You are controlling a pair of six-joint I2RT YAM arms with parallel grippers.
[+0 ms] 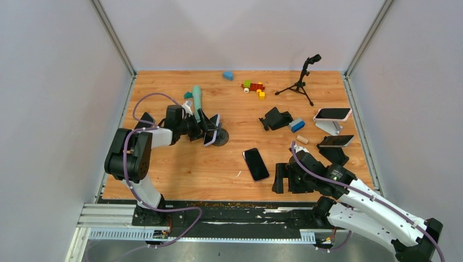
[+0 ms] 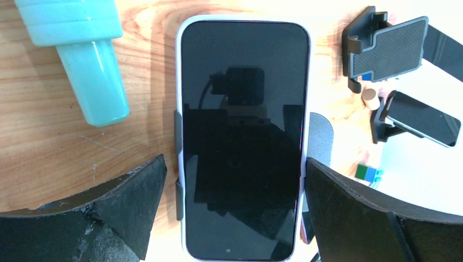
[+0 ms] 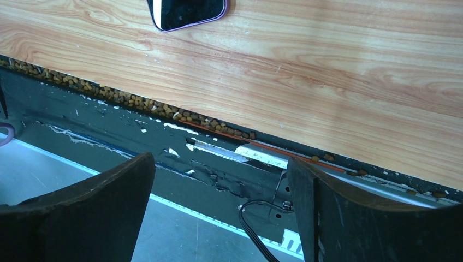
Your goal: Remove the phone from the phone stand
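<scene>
A pale-framed phone with a dark screen rests on a stand whose round dark base stands at the table's left middle. Two small dark clips of the stand show at the phone's left edge. My left gripper is open around the phone's lower half. Its right finger is at or against the phone's right edge; a gap shows between the left finger and the phone. Over the front right of the table, my right gripper hangs open with nothing between its fingers.
A teal bottle-like object lies just beside the left gripper. Another phone lies flat at the table's front middle. More stands and phones occupy the right side, with a tripod behind. The front left is clear.
</scene>
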